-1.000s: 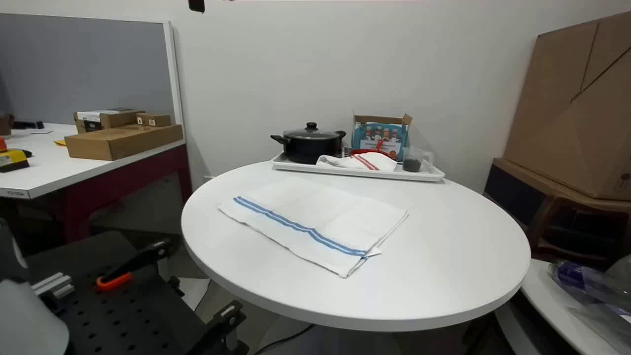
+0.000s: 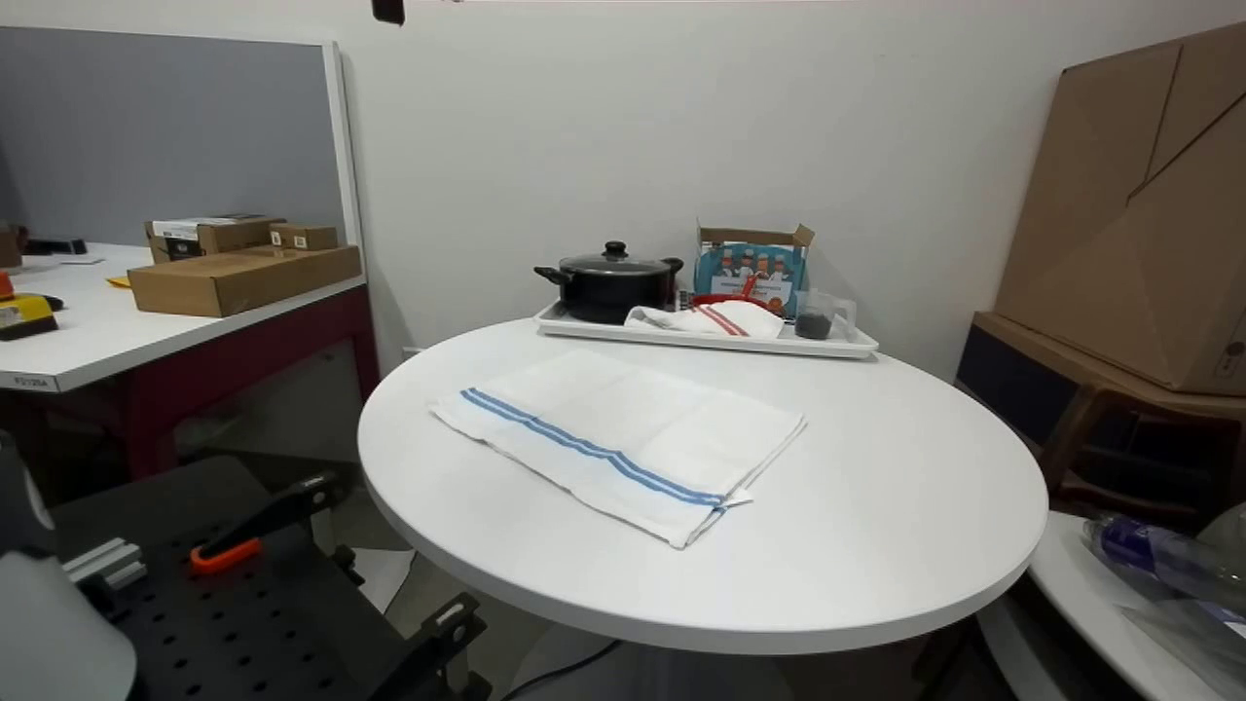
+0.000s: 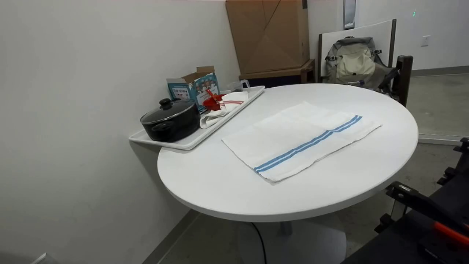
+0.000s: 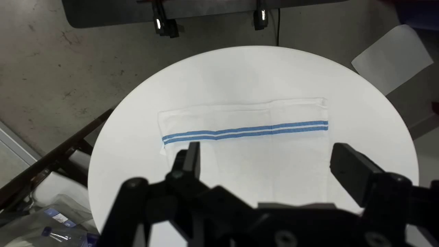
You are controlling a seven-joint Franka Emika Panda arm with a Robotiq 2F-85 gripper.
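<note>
A white towel [image 2: 654, 415] with blue stripes lies flat on the round white table [image 2: 911, 514], folded over, its layered edges showing at one corner. In exterior view 2 the same towel [image 3: 285, 136] covers the middle of the tabletop. From above, in the wrist view, the towel [image 4: 247, 160] appears with its stripes running across; the gripper hides its lower part. My gripper stands open high over the table, its two black fingers wide apart and nothing between them. Neither exterior view shows its fingers clearly.
Along the wall, a white tray [image 3: 198, 140] at the table's edge holds a lidded black pot [image 2: 613, 284], a red-striped cloth [image 2: 713, 317], a blue box [image 2: 748, 269], a red item [image 3: 213, 103] and a clear cup [image 2: 824, 315]. Bare tabletop surrounds the towel.
</note>
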